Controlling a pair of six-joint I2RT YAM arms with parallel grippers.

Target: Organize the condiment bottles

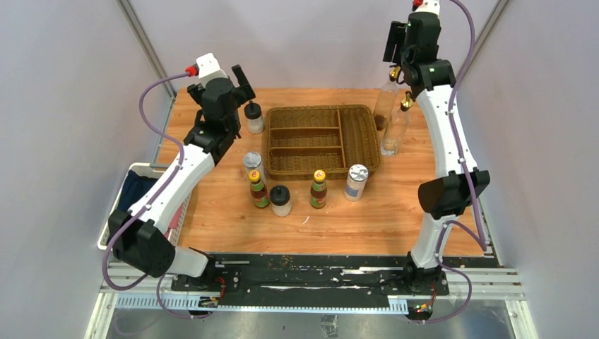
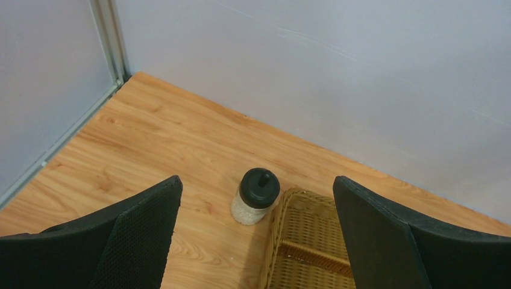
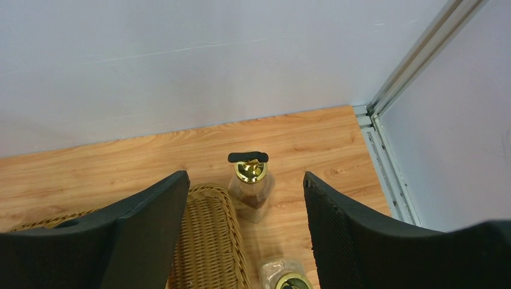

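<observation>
A wicker basket [image 1: 304, 116] with compartments lies empty mid-table. At its left back corner stands a black-capped shaker [image 2: 260, 188]. In the left wrist view, this shaker sits between and beyond the fingers of my open left gripper. On the basket's right stand two clear bottles with gold tops, a back one [image 3: 250, 174] and a front one [image 1: 393, 134]. My right gripper has its fingers apart above and nearer than the back bottle, holding nothing. Before the basket are two sauce bottles [image 1: 258, 192] [image 1: 318, 191], another shaker [image 1: 280, 203] and two cans [image 1: 253, 162] [image 1: 356, 183].
A white bin [image 1: 145, 170] holding dark cloth stands left of the table, under the left arm. Walls close in the back and sides. The table's front right is clear apart from the right arm above it.
</observation>
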